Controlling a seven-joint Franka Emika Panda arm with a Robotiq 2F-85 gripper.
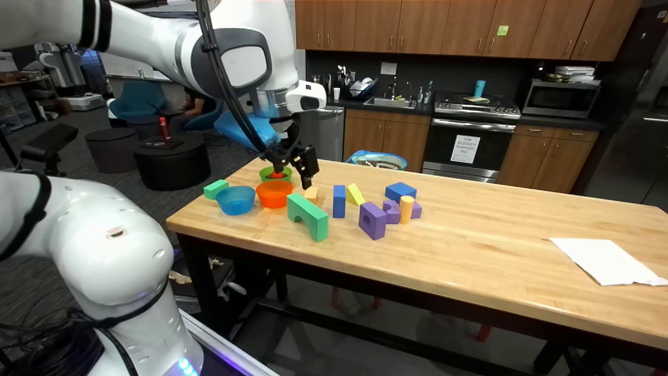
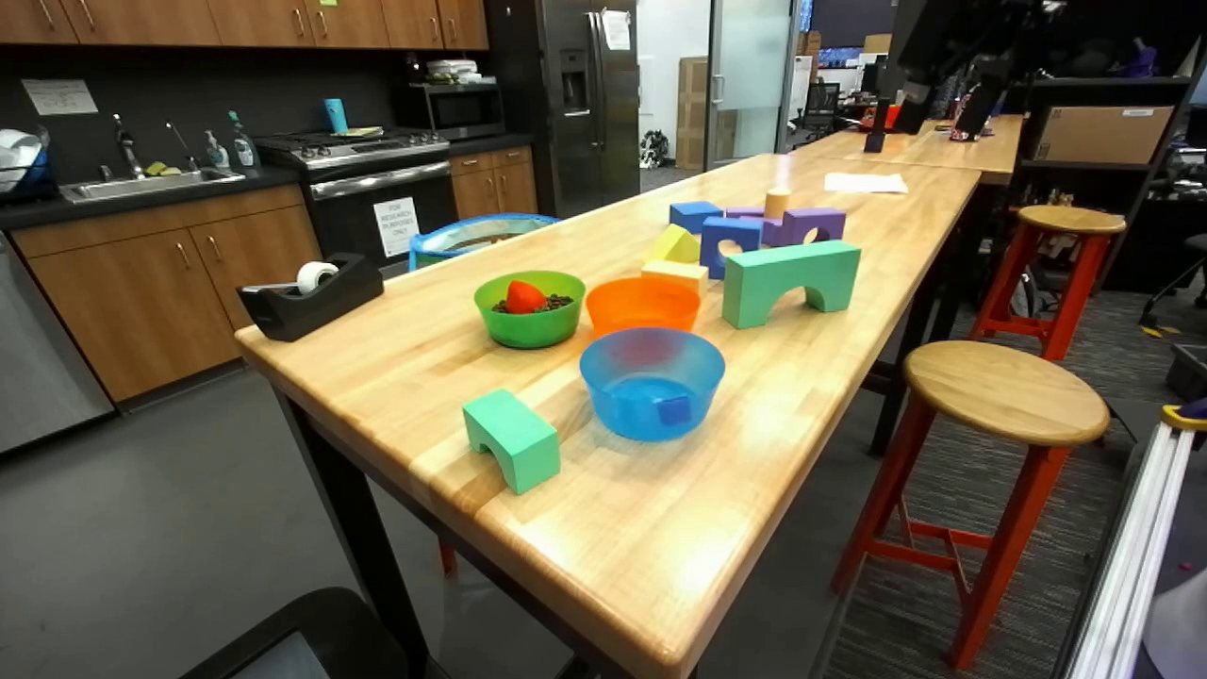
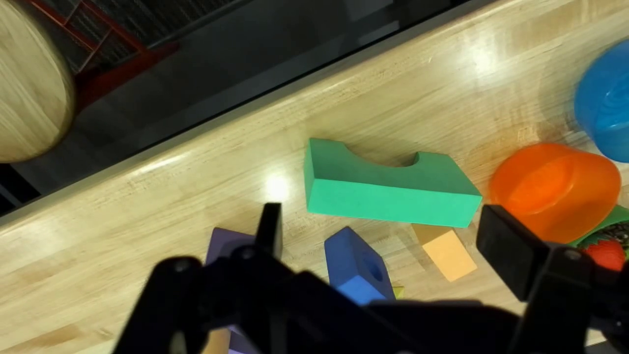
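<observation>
My gripper is open, its black fingers far apart and nothing held between them. In exterior view 1 the gripper hangs above the table's far left part, over the bowls and blocks. Below it in the wrist view lie a green arch block (image 3: 389, 197), a blue block with a hole (image 3: 357, 265) and a small tan block (image 3: 449, 253). An orange bowl (image 3: 551, 183) and a blue bowl (image 3: 607, 106) stand at the right. A green bowl (image 2: 532, 322) holds a red strawberry-like item (image 2: 523, 298) and dark bits.
Purple blocks (image 1: 373, 220), a yellow block (image 1: 355, 194) and a tan cylinder (image 1: 406, 209) stand mid-table. A smaller green arch (image 2: 512, 439) and a tape dispenser (image 2: 311, 296) are near the table end. White paper (image 1: 604, 260) lies right; the table between is clear.
</observation>
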